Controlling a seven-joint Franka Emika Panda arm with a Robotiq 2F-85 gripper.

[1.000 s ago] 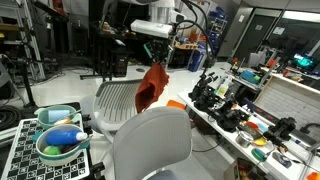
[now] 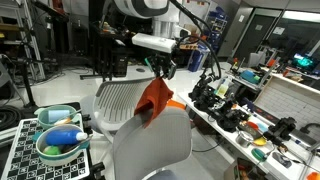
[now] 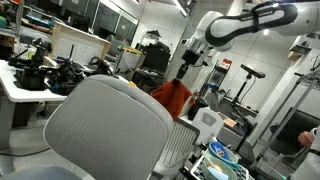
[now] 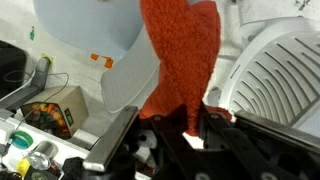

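A red cloth (image 2: 155, 97) hangs from my gripper (image 2: 165, 74), which is shut on its upper part. Seen in exterior view 1, the cloth's lower end comes down at the top edge of a grey chair back (image 2: 150, 145); whether it touches cannot be told. In exterior view 2 the cloth (image 3: 174, 98) shows behind the large near chair back (image 3: 110, 125), which hides its lower part. The wrist view has the cloth (image 4: 180, 60) running out from between the fingers across the middle.
A second light chair (image 2: 118, 98) stands behind. Left of the chairs is a bin (image 2: 62, 140) holding bowls and a blue item. On the right, a long table (image 2: 250, 115) is crowded with tools and small objects.
The gripper and the red cloth have come down slightly, bringing the cloth's lower end closer to the near chair back. The cloth is still held.
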